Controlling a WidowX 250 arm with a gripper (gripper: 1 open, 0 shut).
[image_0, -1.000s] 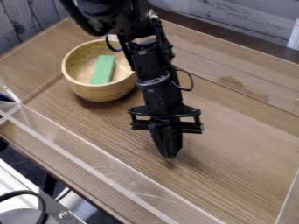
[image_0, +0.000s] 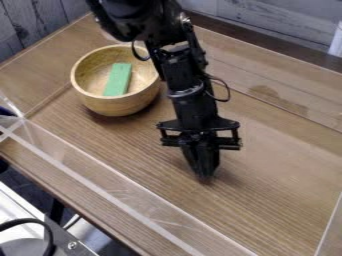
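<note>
The black gripper (image_0: 203, 172) points straight down, low over the middle of the wooden table (image_0: 267, 200), its fingertips close together at or just above the surface; nothing shows between them. Behind it to the upper left is a yellowish wooden bowl (image_0: 140, 97) with a green rectangular block (image_0: 116, 78) inside.
The table is clear to the right and in front of the gripper. A clear strip runs along the left front edge, with cables (image_0: 40, 222) and white hardware beyond it at the lower left. A white object (image_0: 334, 40) stands at the back right edge.
The gripper has shifted only slightly to the right. The bowl and the green block look unchanged.
</note>
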